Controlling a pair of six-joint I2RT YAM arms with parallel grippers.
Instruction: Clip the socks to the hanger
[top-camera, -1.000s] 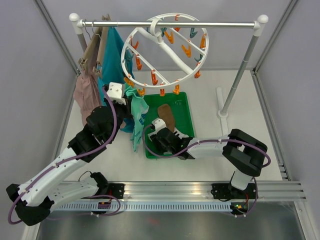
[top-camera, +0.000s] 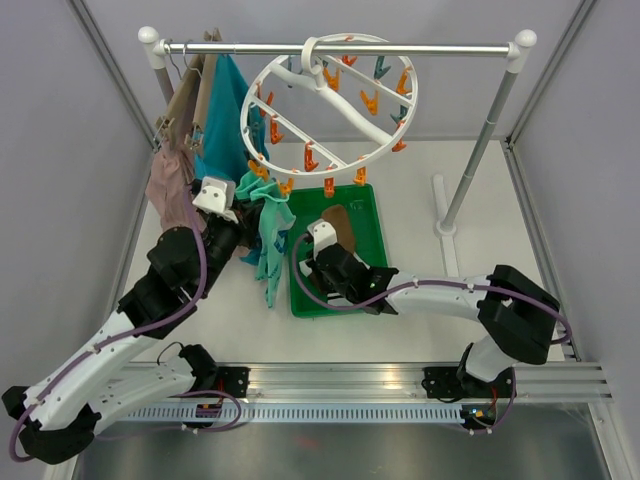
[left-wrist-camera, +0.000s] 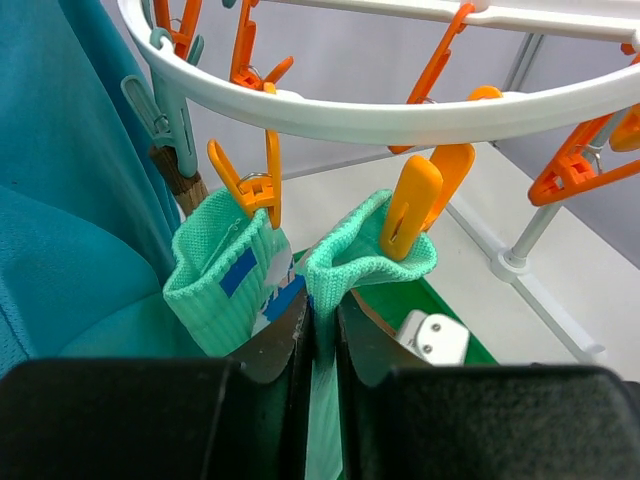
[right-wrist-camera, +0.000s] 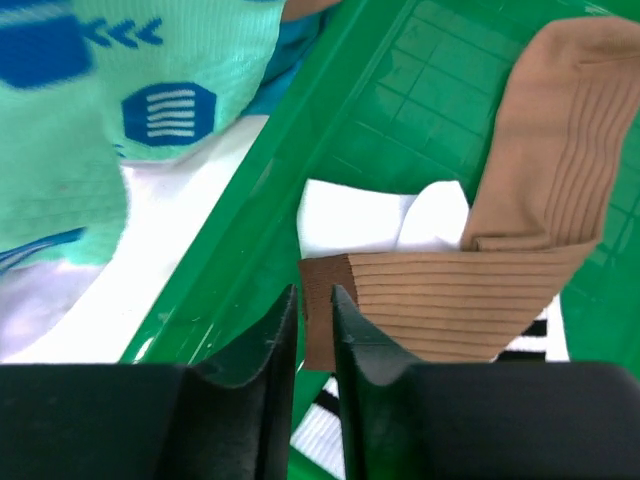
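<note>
The white round clip hanger (top-camera: 330, 180) hangs from a rail. In the left wrist view, two mint socks (left-wrist-camera: 210, 280) hang from yellow clips (left-wrist-camera: 410, 205). My left gripper is at the right-hand one, fingers close around its cloth (left-wrist-camera: 370, 250). My right gripper is low over the green tray (top-camera: 365, 225), its fingertips near a brown ribbed sock (right-wrist-camera: 430, 300) lying on white socks (right-wrist-camera: 350, 215); whether it holds any is unclear.
Teal cloth (top-camera: 225, 110) and pink garments (top-camera: 170, 190) hang at the left of the rail. The stand's right post (top-camera: 470, 170) rises beside open white table.
My left arm has drawn slightly left and down. My right arm has risen and shifted right, its wrist higher above the tray. The hanger ring has shifted very slightly.
</note>
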